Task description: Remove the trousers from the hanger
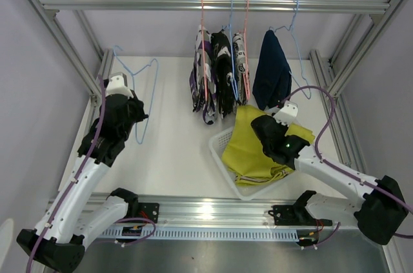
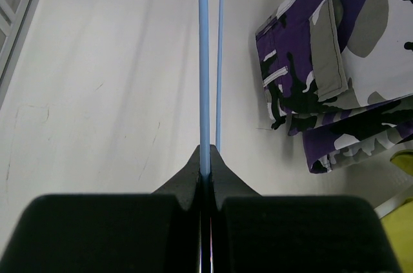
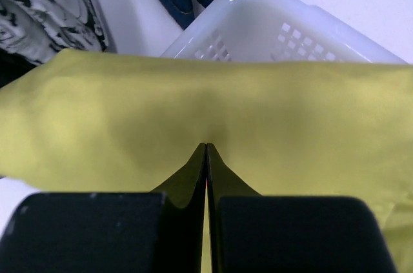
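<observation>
My left gripper is shut on a light-blue hanger, which carries no garment and stands upright at the left in the top view. My right gripper is shut over yellow fabric, with nothing seen clearly between its fingers; the fabric lies in a white basket. Dark-blue trousers hang on a blue hanger at the right of the rail. Several patterned garments hang on pink and blue hangers at the middle.
The metal rail spans the top. The white board is clear between the left hanger and the basket. Frame posts stand at both sides.
</observation>
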